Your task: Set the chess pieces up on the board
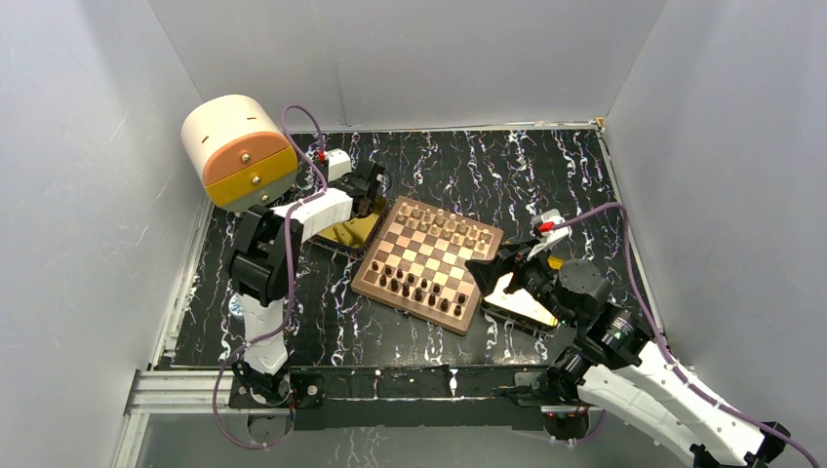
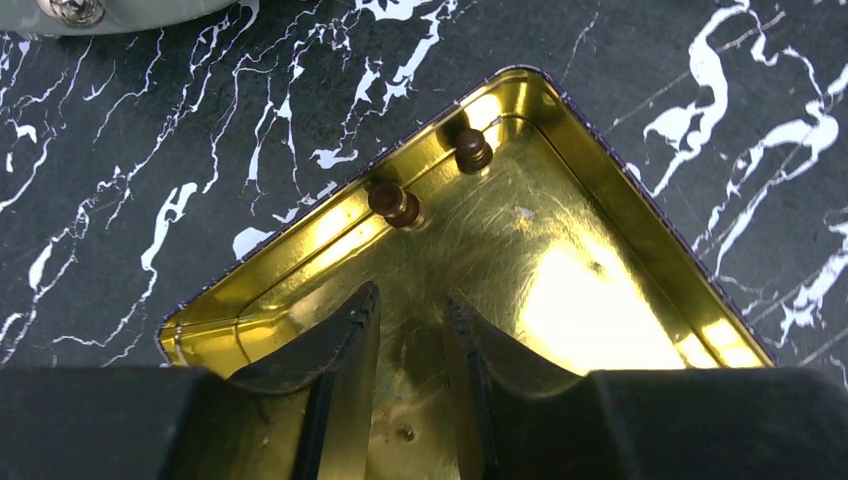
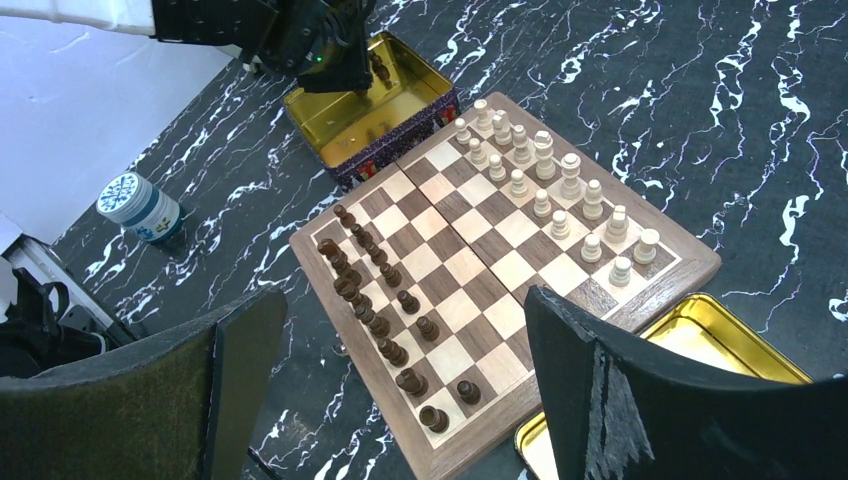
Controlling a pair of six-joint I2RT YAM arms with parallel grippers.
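Observation:
Two dark brown chess pieces remain in view in the gold tin: one piece (image 2: 395, 204) lies near the tin's far wall, and a second piece (image 2: 473, 151) is close to the corner. Over the gold tin (image 2: 640, 290) hangs my left gripper, its fingers part open with nothing between them. The chessboard (image 3: 640, 315) carries white pieces along one side and dark pieces (image 3: 427, 328) along the opposite side. My right gripper is wide open and empty, above the board's near right side in the top view.
A second gold tray (image 3: 700, 340) sits beside the board, partly behind the right fingers. A drawer cabinet (image 1: 244, 151) stands at the back left. A small jar (image 3: 142, 207) is left of the board. Behind the board the marble table is clear.

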